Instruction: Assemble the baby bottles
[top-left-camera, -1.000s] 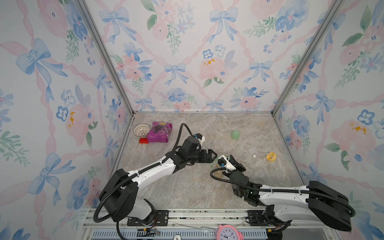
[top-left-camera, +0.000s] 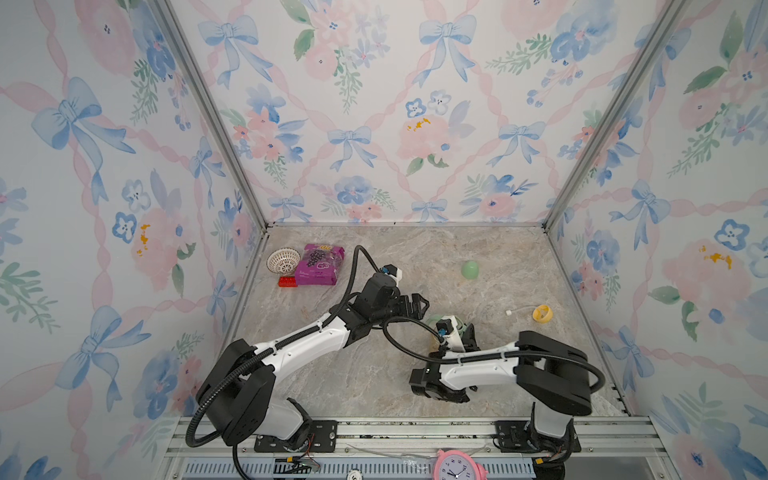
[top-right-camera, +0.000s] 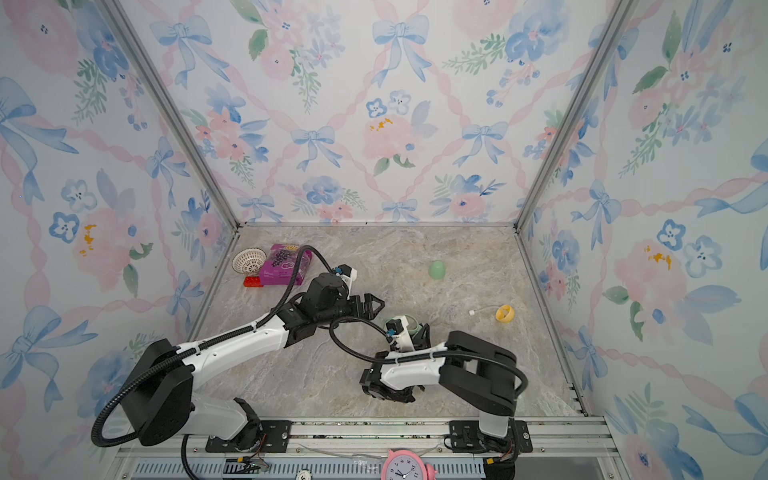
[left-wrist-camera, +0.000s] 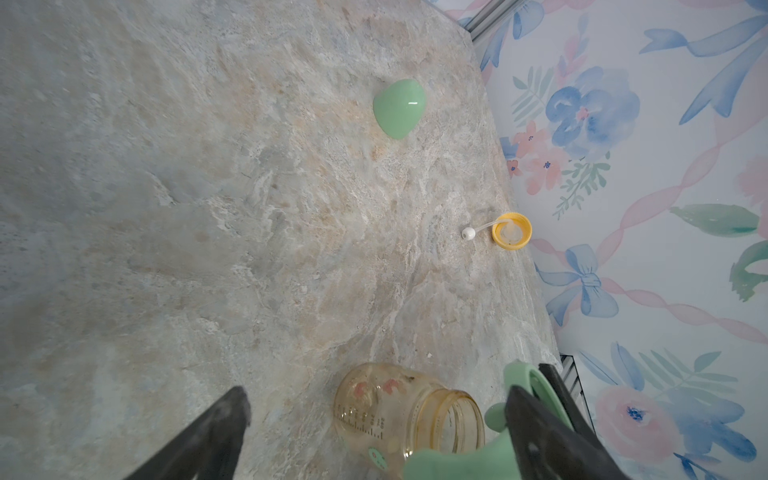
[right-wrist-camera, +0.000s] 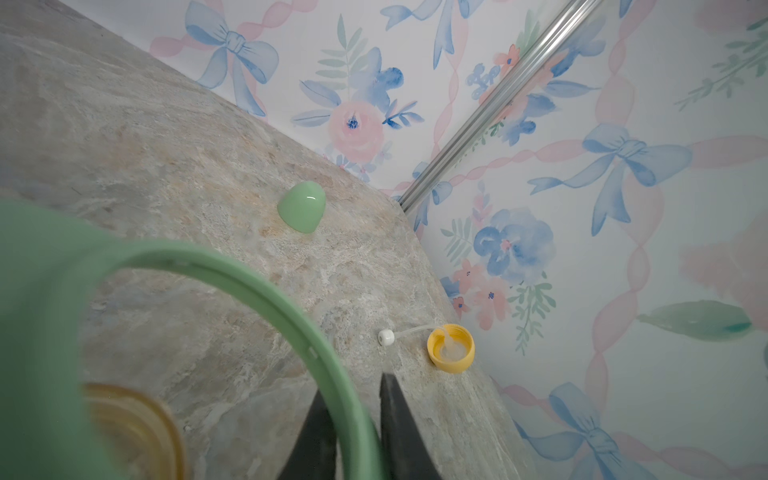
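The amber clear bottle (left-wrist-camera: 376, 408) is low in the left wrist view, its open threaded mouth facing right, near the green handle piece (left-wrist-camera: 472, 464). Whether it stands or lies is hard to tell. My right gripper is shut on the handle piece's curved loop (right-wrist-camera: 256, 288), close by the bottle's rim (right-wrist-camera: 132, 432). My left gripper (top-left-camera: 420, 306) stands open and empty, left of the handle; its blurred fingers (left-wrist-camera: 204, 436) frame the bottle. A green dome cap (left-wrist-camera: 399, 108) rests farther back. Right of it lies a yellow ring (left-wrist-camera: 512, 232) with a white-ended straw.
At the back left are a purple bag (top-left-camera: 320, 266), a woven basket (top-left-camera: 283, 261) and a red block (top-left-camera: 287, 281). The two arms are close together mid-table. Free table lies behind them and at front left.
My right arm has swung its elbow and wrist leftward, turning the gripper and the green handle. My left gripper has shifted slightly left and stays open.
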